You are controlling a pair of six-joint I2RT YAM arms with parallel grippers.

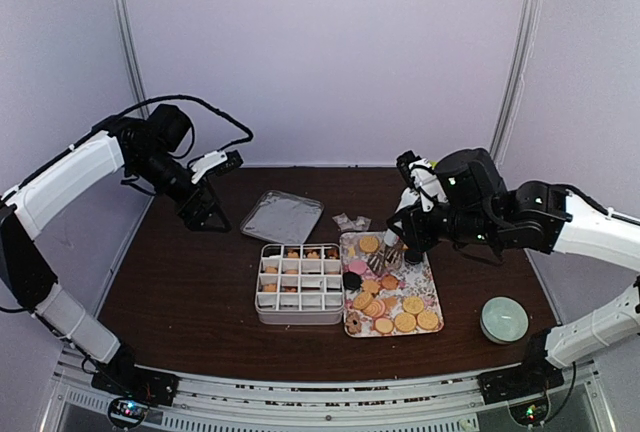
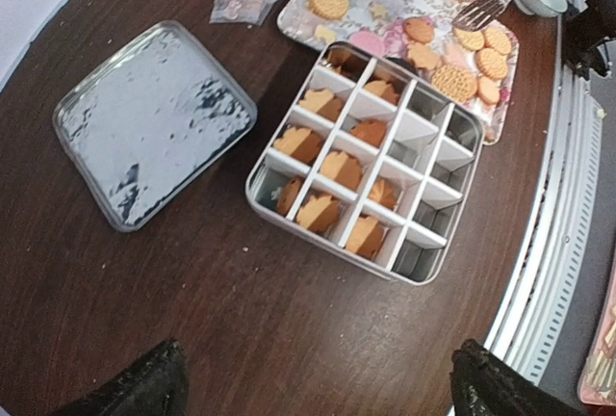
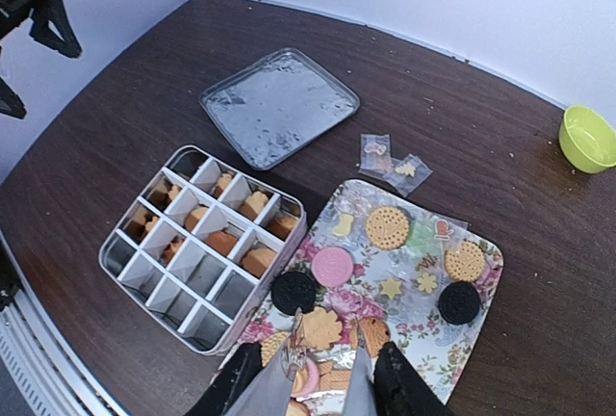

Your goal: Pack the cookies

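Two-armed tongs [image 3: 358, 392] stand in my right gripper, its fingers on their arms. Over the middle of the floral tray [image 1: 433, 287] are the fork-like tong ends [image 2: 484, 12], parted, with no cookie visible between them. Round, pink, dark and shaped cookies lie on that tray, among them a pink cookie [image 3: 332, 267] and a dark cookie [image 3: 459, 302]. Left of it sits the divided box [image 1: 300, 319]. Cookies fill several of its compartments; those nearest the tray's front side are empty. My left gripper hangs open and empty, left of the box.
A silver lid [image 1: 283, 218] lies flat behind the box. Small packets [image 3: 393, 164] rest behind the tray. A pale bowl [image 1: 504, 320] stands at the front right, and a yellow-green bowl [image 3: 587, 139] at the back. Bare table lies left of the box.
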